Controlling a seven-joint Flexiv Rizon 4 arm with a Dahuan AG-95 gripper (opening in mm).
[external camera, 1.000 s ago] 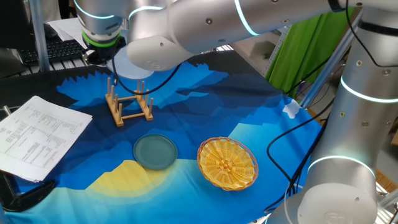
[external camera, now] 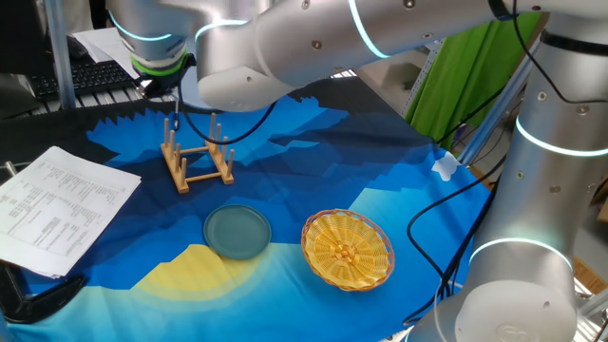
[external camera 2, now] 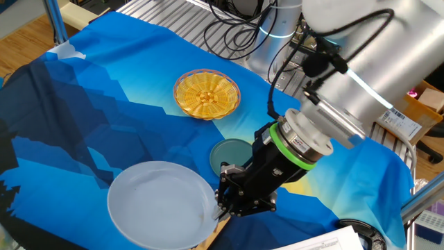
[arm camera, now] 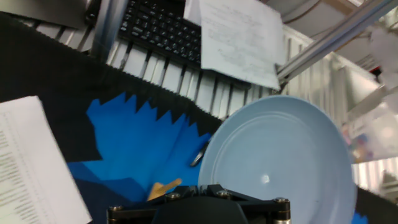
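A light blue round plate (external camera 2: 163,205) is held by its edge in my gripper (external camera 2: 220,207), raised above the table and tilted. The fingers look shut on its rim, though the fingertips themselves are mostly hidden. From the wrist, the plate (arm camera: 280,165) fills the lower right, its inner face toward the camera. In exterior view 1 the arm covers most of it. A wooden dish rack (external camera: 198,163) with upright pegs stands on the cloth, below and to the right of the gripper in that view. A dark green plate (external camera: 237,232) and a round wicker basket (external camera: 348,250) lie flat nearer the front.
Printed papers (external camera: 65,211) lie at the left, by a black object (external camera: 38,299). Behind the table's far edge are a keyboard (external camera: 85,78) and a metal post (external camera: 60,52). Open cloth surrounds the basket and green plate.
The gripper has shifted slightly right and down in exterior view 1. Less of the blue plate shows below the arm now. Rack, green plate and basket have stayed put.
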